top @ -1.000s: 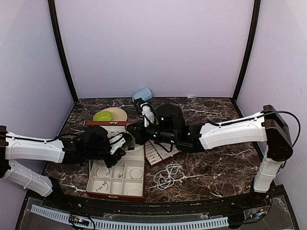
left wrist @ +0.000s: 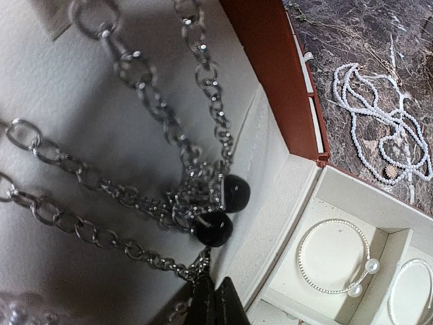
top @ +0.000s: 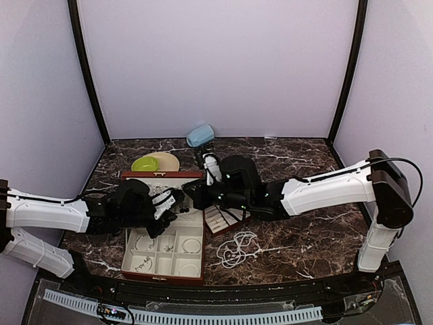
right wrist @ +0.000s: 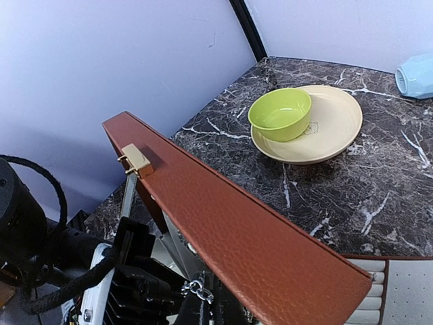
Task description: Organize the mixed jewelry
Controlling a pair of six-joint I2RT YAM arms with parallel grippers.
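A silver chain necklace (left wrist: pixel 162 108) with black beads (left wrist: pixel 215 229) lies in several strands across the raised white lid interior in the left wrist view. At the lower edge there, my left gripper is shut on a strand of this chain, just below the beads. My right gripper is shut beside the lid's brown edge (right wrist: pixel 230 217). A short piece of silver chain (right wrist: pixel 197 290) shows right at its fingertips; whether it is pinched cannot be told. From above, both arms' hands partly cover the lid.
The box's front compartments (top: pixel 174 252) hold rings of bracelets (left wrist: pixel 333 256). Right of it stand an open ring tray (top: pixel 218 220) and a white bead necklace (top: pixel 238 249) on the marble table. Behind the lid are a green bowl (right wrist: pixel 280 116), a plate (right wrist: pixel 338 128) and a blue cup (right wrist: pixel 416 76).
My right gripper has shifted slightly to the right and toward the front, its hand tilting a little. The left arm looks almost still.
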